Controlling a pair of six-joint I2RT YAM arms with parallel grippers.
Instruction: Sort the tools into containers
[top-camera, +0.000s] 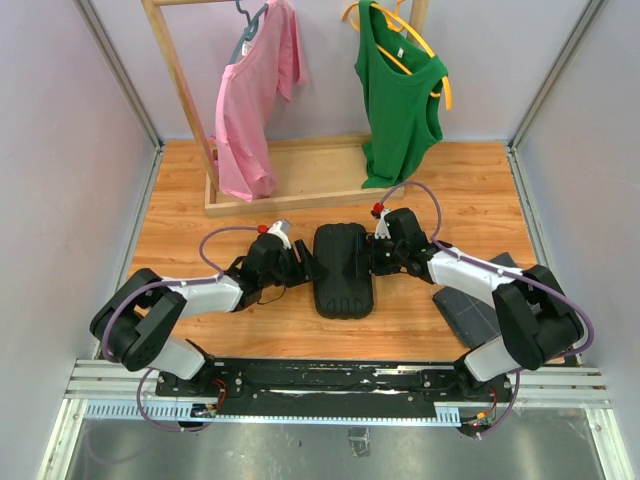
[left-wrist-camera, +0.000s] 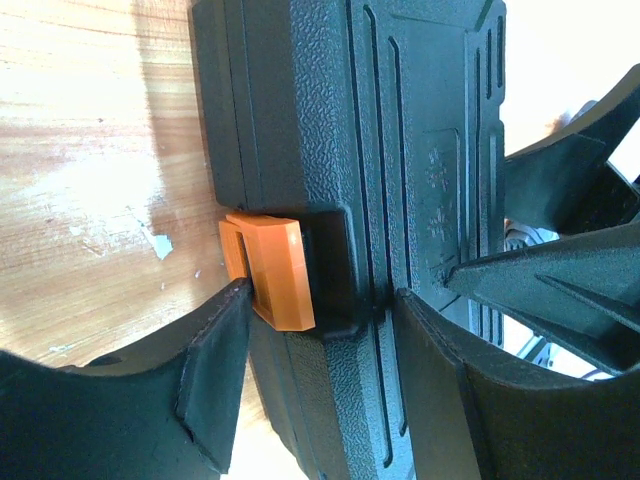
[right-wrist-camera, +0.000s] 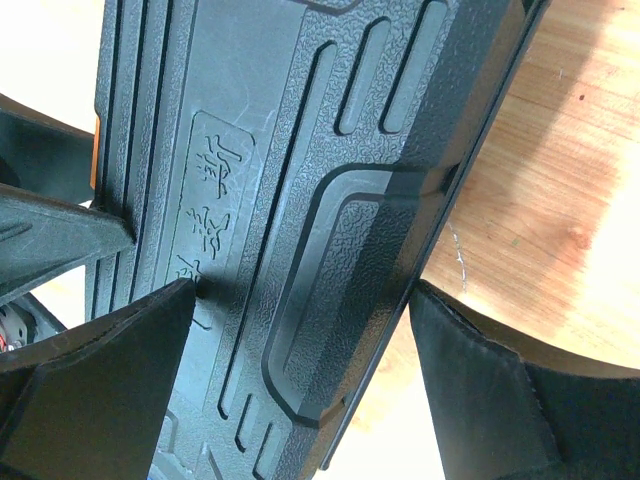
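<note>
A black tool case (top-camera: 343, 290) lies on the wooden table between both grippers, its ribbed lid facing up in the top view. My left gripper is at the case's side, its fingers either side of an orange latch (left-wrist-camera: 282, 272) and the case edge, seemingly gripping there. My right gripper straddles the other side of the case (right-wrist-camera: 280, 200), both fingertips against it. In each wrist view the other gripper's dark fingers reach in from the side. The case's contents are hidden.
A wooden rack (top-camera: 290, 205) with a pink shirt (top-camera: 250, 120) and a green top (top-camera: 400, 110) stands behind. A dark flat pad (top-camera: 465, 315) lies at the right, partly under the right arm. Bare table (top-camera: 180, 230) shows at the left.
</note>
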